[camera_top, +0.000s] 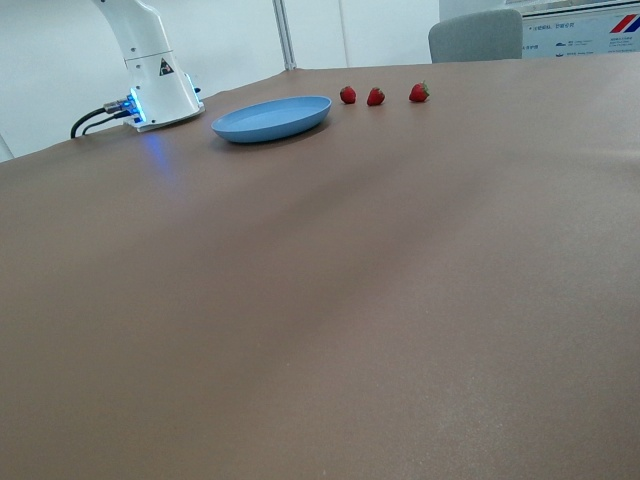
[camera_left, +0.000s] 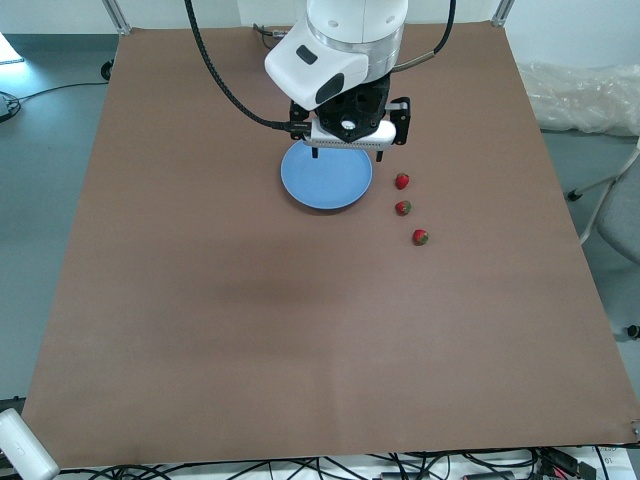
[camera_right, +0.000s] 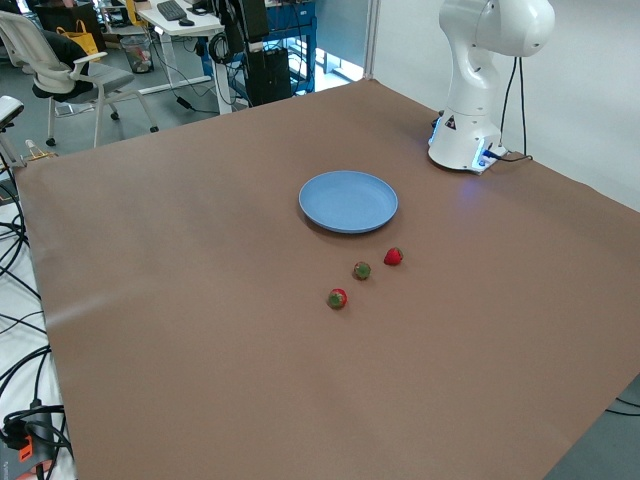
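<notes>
My gripper (camera_left: 347, 154) hangs above the back of the table in the left view, over the far part of a blue plate (camera_left: 325, 182) (camera_top: 271, 119) (camera_right: 348, 202). Its two short fingers stand apart, with nothing visible between them. Three red strawberries with green tops lie in a loose row on the table beside the plate: one nearest the back (camera_left: 402, 181), a middle one (camera_left: 403, 208) (camera_top: 376, 96) (camera_right: 362, 271), and one toward the front (camera_left: 420, 237).
The brown table (camera_left: 280, 330) is otherwise bare, with wide free room in front and to the sides. The arm's base (camera_right: 462, 140) stands at the table's back edge. Cables (camera_left: 330, 470) run along a white surface beyond the front edge.
</notes>
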